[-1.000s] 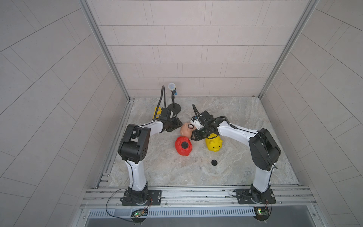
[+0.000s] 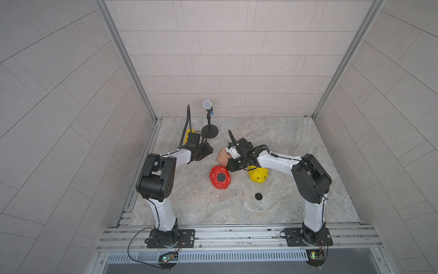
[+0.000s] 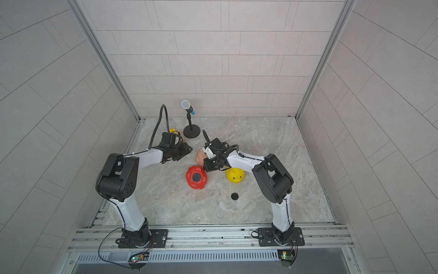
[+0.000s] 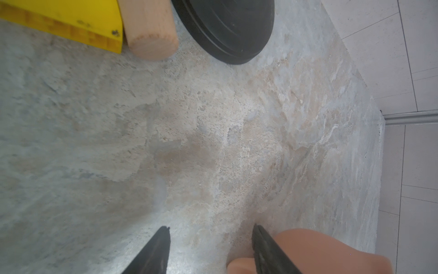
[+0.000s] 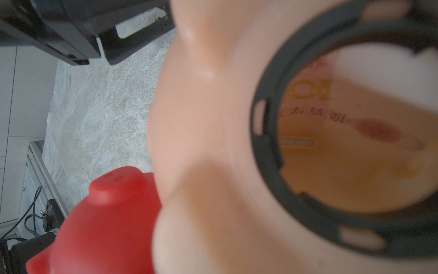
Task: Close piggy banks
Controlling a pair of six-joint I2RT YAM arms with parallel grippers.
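Observation:
A peach piggy bank [image 2: 223, 157] stands mid-table, its round dark-rimmed hole [image 5: 264, 118] open and facing my right wrist camera. My right gripper [image 2: 230, 167] is at its near right side, shut against the bank's body; the fingertips are hidden, so the exact part held does not show. Touching or nearly touching the peach bank is a red piggy bank [image 2: 220, 182], with a dark grey round cover [image 2: 220, 177]. A yellow piggy bank [image 2: 258, 175] sits partly under the right arm. Further left, my left gripper is open and empty, close to the peach bank.
A black round cap [image 2: 258, 196] lies on the front table. At the back stands a black-based lamp-like stand [image 2: 209, 131]. A yellow object [image 4: 68, 20] and a wooden rod [image 4: 150, 29] lie near its base. The front-left table is clear.
My right gripper has shifted slightly left, and the peach bank has moved left a little with it. The left gripper has drawn back to the left. The red bank has shifted very slightly left.

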